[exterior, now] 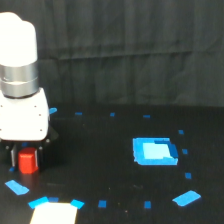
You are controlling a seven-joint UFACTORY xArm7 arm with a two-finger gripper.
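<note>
A red cube is at the left edge of the dark table, directly under my gripper. My gripper is lowered around it, with dark fingers on both sides of the cube. The image is too coarse and dark to show whether the fingers touch the cube or whether it is held. My gripper hides part of the cube's top.
A blue-edged square with a pale centre lies right of the middle. A pale square with a blue edge is at the front left. Small blue tape marks dot the table. The dark middle is clear.
</note>
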